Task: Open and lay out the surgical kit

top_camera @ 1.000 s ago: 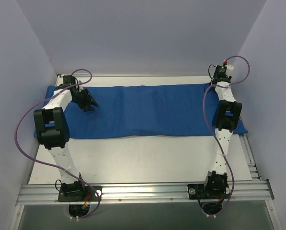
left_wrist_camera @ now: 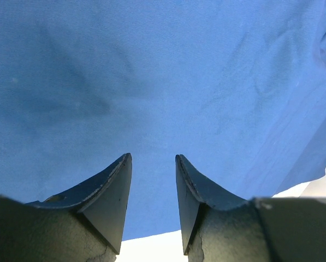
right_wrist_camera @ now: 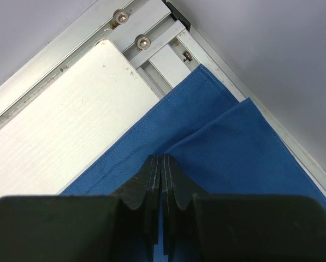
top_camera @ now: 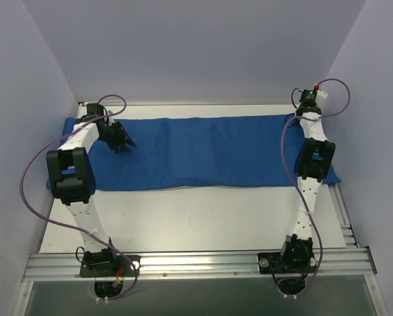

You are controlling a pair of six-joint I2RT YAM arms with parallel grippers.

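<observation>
A blue cloth (top_camera: 193, 151) lies spread along the back of the white table, covering most of its width. In the right wrist view, my right gripper is shut on a fold of this cloth (right_wrist_camera: 217, 147), close to its overlapping layers near the far-right corner. The pinched part itself is mostly hidden by the fingers. My left gripper stands open above the cloth (left_wrist_camera: 152, 98) at the left, nothing between its fingers. No instruments or other kit contents show in any view.
Grey walls (top_camera: 189, 52) enclose the table at the back and both sides. A metal rail (top_camera: 196, 259) runs along the front. The bare white table front (top_camera: 196, 220) is clear. A metal frame corner (right_wrist_camera: 160, 52) lies beside the cloth in the right wrist view.
The right arm has shifted slightly to the right. My left arm has stayed still.
</observation>
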